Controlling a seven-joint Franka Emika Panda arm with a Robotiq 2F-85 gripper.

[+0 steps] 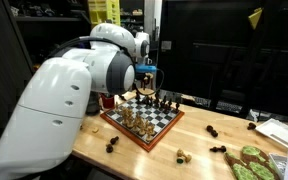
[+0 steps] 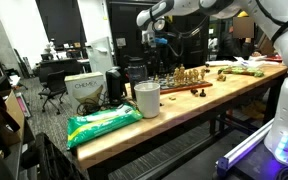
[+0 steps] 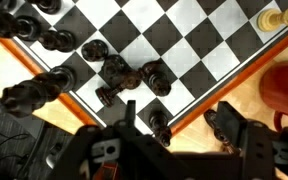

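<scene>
A chessboard lies on the wooden table, with light pieces on its near side and dark pieces on its far side. My gripper hangs over the board's border in the wrist view, its fingers part open. Below and between them stands a dark chess piece at the board's edge; nothing appears gripped. A second dark piece lies off the board, close to the right-hand finger. Other dark pieces crowd the left of that view. In exterior view 1 the fingertips are hard to make out.
A red mug stands beside the board. Loose pieces are scattered on the table. A green patterned item and a white tray lie at the right. Bare table shows right of the board.
</scene>
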